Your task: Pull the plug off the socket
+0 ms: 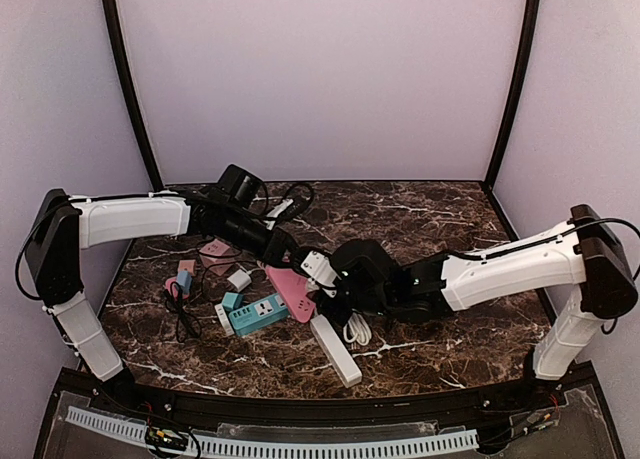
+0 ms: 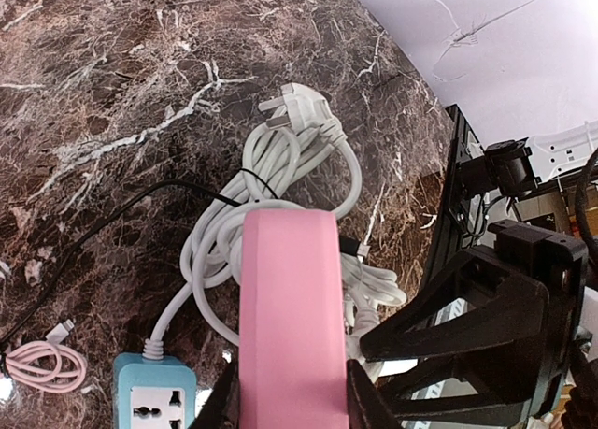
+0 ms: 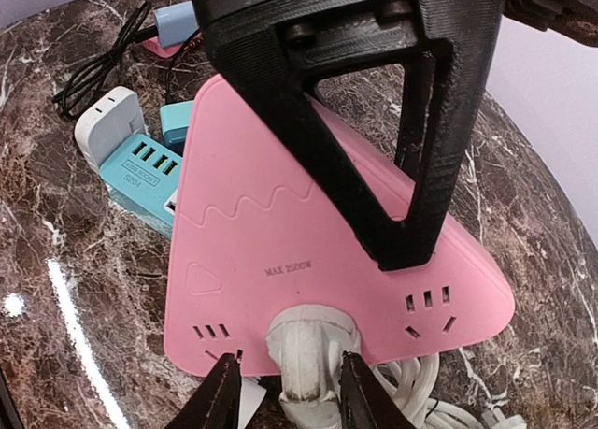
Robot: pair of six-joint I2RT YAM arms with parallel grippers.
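The pink triangular socket (image 3: pixel 271 223) is held off the table, one flat face toward the right wrist camera. My left gripper is shut on it; in the left wrist view the socket shows edge-on between the fingers. A white plug (image 3: pixel 304 354) sits against the socket's lower middle. My right gripper is open around that plug, one finger (image 3: pixel 222 392) to each side; a gap shows on the left, while the right finger is close to or touching it. In the top view, the right gripper hides the plug.
A blue power strip (image 1: pixel 258 314) and small blocks lie left of the socket. A long white box (image 1: pixel 336 351) is in front. Coiled white cable (image 2: pixel 215 247) with its own plug (image 2: pixel 304 107) rests to the right. The right-hand table area is otherwise clear.
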